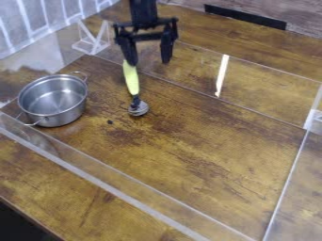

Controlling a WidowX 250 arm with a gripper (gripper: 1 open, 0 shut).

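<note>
My black gripper [145, 52] hangs at the top centre of the camera view, slightly blurred, its fingers spread open above and behind a pale yellow-green elongated object [131, 77], the left fingertip meeting its upper end in the image. A small round metal piece [138, 107] lies at the near end of that object. To the left stands a steel pot [55, 101] with two side handles.
Clear plastic walls border the wooden table [201, 160] on several sides. A thin white upright strip [221, 75] shows at the right rear. The middle and front right of the table are clear.
</note>
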